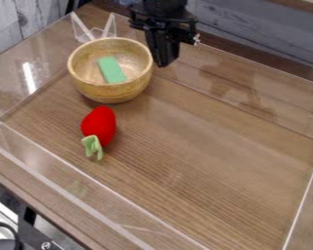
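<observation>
My black gripper (164,47) hangs at the top centre, above and just right of the back rim of a wooden bowl (110,95). It is shut, with nothing visible between its fingers. Inside the bowl lies a green block (111,69). A red, rounded object with a pale green end (99,125) lies on the wooden table in front of the bowl, to the left.
The wooden table (211,176) is clear across the right and front. A clear, spiky plastic object (91,28) stands behind the bowl at the back left. Dark cables show beyond the table's front-left edge.
</observation>
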